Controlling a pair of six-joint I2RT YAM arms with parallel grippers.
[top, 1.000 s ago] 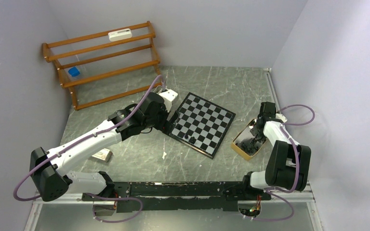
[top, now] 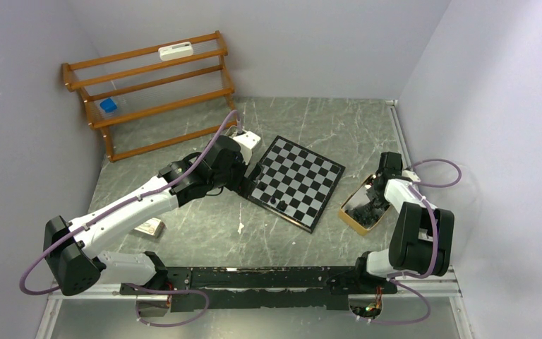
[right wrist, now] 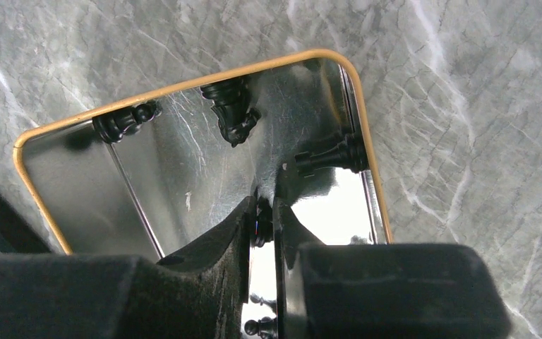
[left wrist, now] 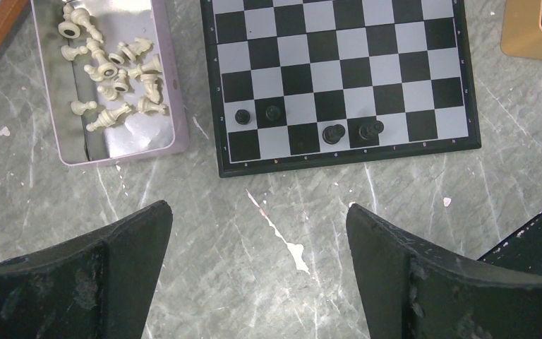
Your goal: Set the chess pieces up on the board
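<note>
The chessboard (top: 303,169) lies mid-table with several black pieces standing on its near part. My left gripper is open above the board's edge, nothing between its fingers. At the right, the tan tray (right wrist: 162,92) holds black pieces lying on their sides, among them a black knight (right wrist: 233,113). My right gripper is down in that tray, shut on a small black piece that is mostly hidden by the fingers.
A lilac tray (left wrist: 178,127) of white pieces lies beside the board. A wooden rack (top: 148,99) stands at the back left. Walls close off both sides; the front middle of the table is clear.
The left arm and board look unchanged.
</note>
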